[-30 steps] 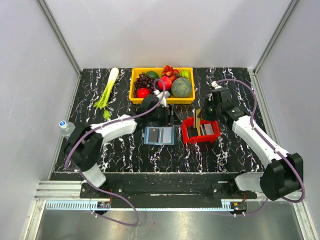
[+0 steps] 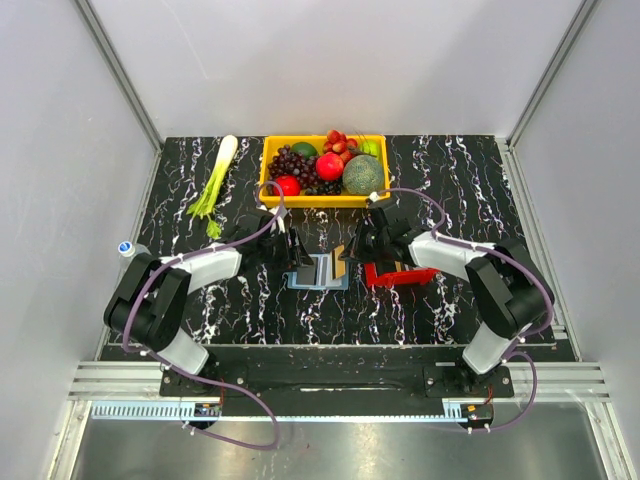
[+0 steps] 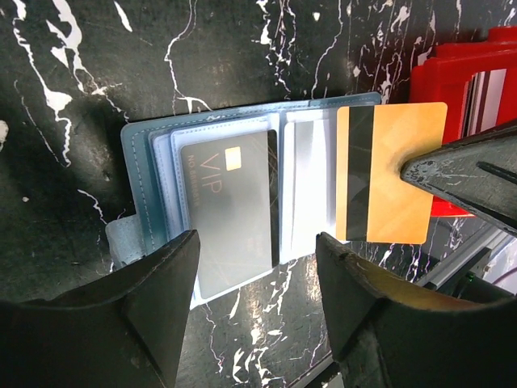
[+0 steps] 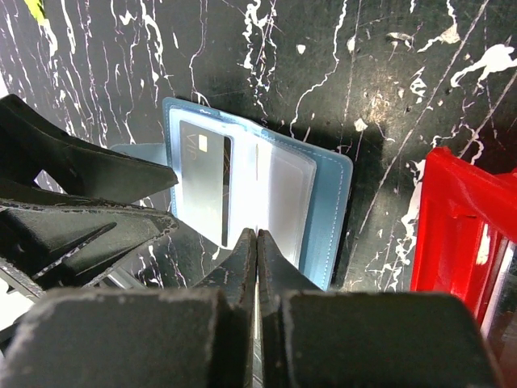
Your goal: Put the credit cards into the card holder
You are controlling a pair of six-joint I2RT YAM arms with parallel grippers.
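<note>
The blue card holder (image 2: 320, 284) lies open, with clear sleeves on both sides. A grey VIP card (image 3: 226, 206) is in its left sleeve; the right sleeve (image 3: 313, 174) looks empty. My right gripper is shut on an orange card (image 3: 396, 174) with a black stripe, held over the holder's right part. That card is mostly hidden in the right wrist view. My left gripper stands open above the holder's left part, its fingers (image 4: 121, 174) apart and nothing gripped between them.
A red basket (image 2: 400, 278) holding more cards stands just right of the holder, partly under the right arm. Behind are a yellow crate (image 2: 290, 200) of fruit and a leek (image 2: 215, 180). A bottle (image 2: 130, 250) is at far left. The table in front is clear.
From above the red basket, the right gripper has carried the orange card left to the holder. My left gripper has moved left and down to the holder's left side.
</note>
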